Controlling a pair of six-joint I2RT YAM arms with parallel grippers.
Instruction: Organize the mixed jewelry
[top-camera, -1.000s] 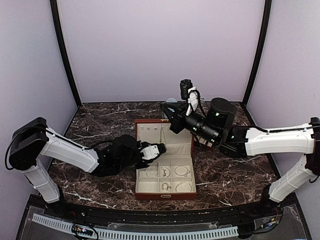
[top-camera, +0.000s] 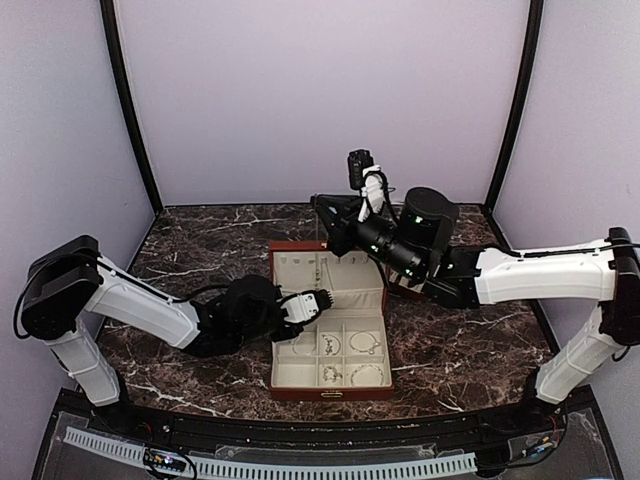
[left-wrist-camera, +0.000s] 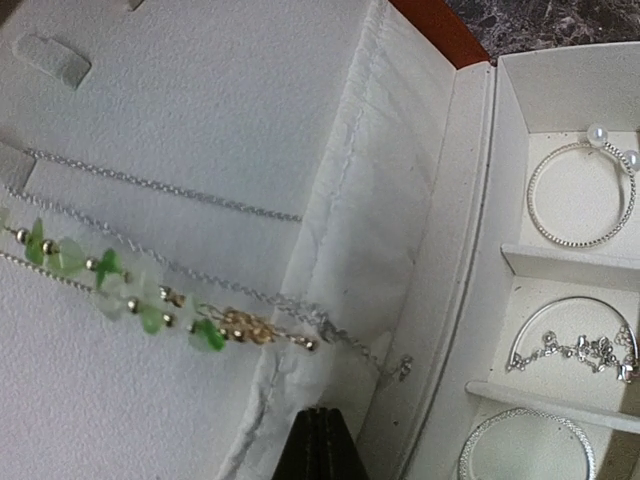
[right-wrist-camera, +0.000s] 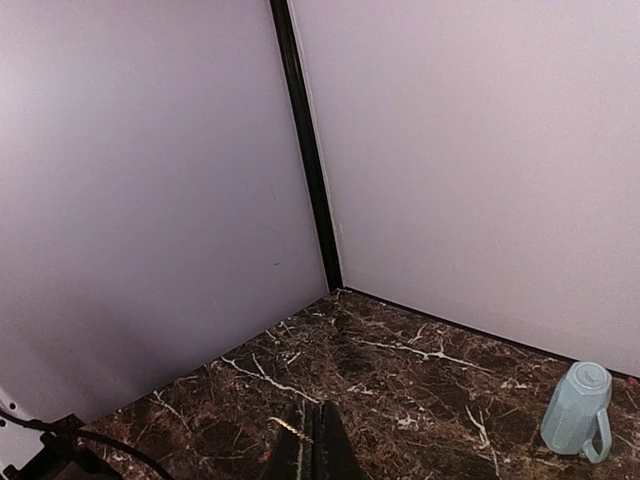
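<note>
The open jewelry box stands mid-table with its pale lining up. High above its lid, my right gripper is shut on a thin chain; a short gold length shows at the fingertips, and a fine line hangs down toward the lid in the top view. My left gripper is shut with nothing between its fingers, near the lid's fabric fold. Close by in the left wrist view lie a green-bead necklace with a gold end and a silver chain. Which of these the right gripper holds cannot be told.
The box's compartments hold a pearl-tipped bracelet, a charm bracelet and other bracelets. A pale blue mug stands at the back. The left arm covers part of the box; open marble table lies on both sides.
The left arm stays almost still.
</note>
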